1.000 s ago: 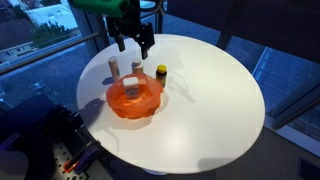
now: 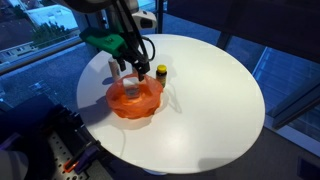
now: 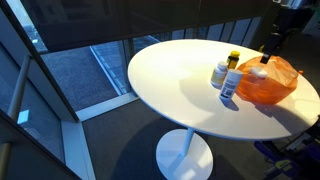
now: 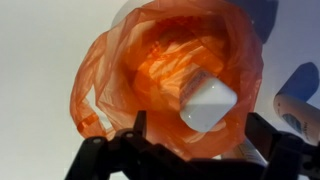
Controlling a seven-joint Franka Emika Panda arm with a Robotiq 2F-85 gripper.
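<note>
A crumpled orange plastic bag (image 2: pixel 135 104) stands open-topped near the table's left side in exterior view 1. Inside it, the wrist view shows a white, box-like object (image 4: pixel 208 104) at an angle, its lower part among the folds. My gripper is open over the bag, its fingers wide apart with nothing gripped. In exterior view 1 the gripper (image 2: pixel 133 74) hangs just above the bag's mouth. Whether a finger touches the plastic, I cannot tell.
Close beside the bag stand a yellow-capped dark bottle (image 3: pixel 233 60), a white-capped bottle (image 3: pixel 219 73) and a white-and-blue bottle (image 3: pixel 231 84). Much of the round white table (image 2: pixel 215 95) is clear, to the right in exterior view 1.
My arm has come down and toward the bag, and the open gripper now partly blocks the view of the white object in it. Bag and bottles have not visibly moved.
</note>
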